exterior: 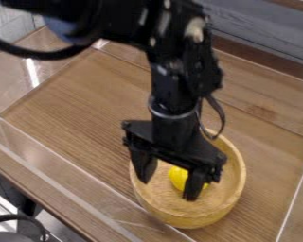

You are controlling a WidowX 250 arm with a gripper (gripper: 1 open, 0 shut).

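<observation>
My black gripper (174, 166) hangs down into a tan oval bowl (180, 210), its two fingers open, one at the left and one at the right. A yellow round object (185, 181) lies in the bowl between and just below the fingers, partly hidden by the gripper. Whether the fingers touch it I cannot tell.
The wooden tabletop (65, 113) is clear to the left of the bowl and at the right. Raised edges run along the back of the surface. A dark cable lies at the lower left corner.
</observation>
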